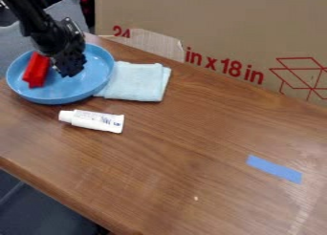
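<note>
My black gripper [61, 57] reaches down from the upper left over a blue plate [79, 89], its fingers low inside the plate. A red object [34, 74] lies in the left part of the plate, just left of the gripper and partly behind it; whether they touch I cannot tell. The gripper appears open, though its fingertips are hard to make out.
A folded pale cloth [136, 83] lies right of the plate, a white tube [91, 120] in front of it. A blue tape strip [273, 169] is at the right. A cardboard box [217, 29] stands behind; the table's middle is clear.
</note>
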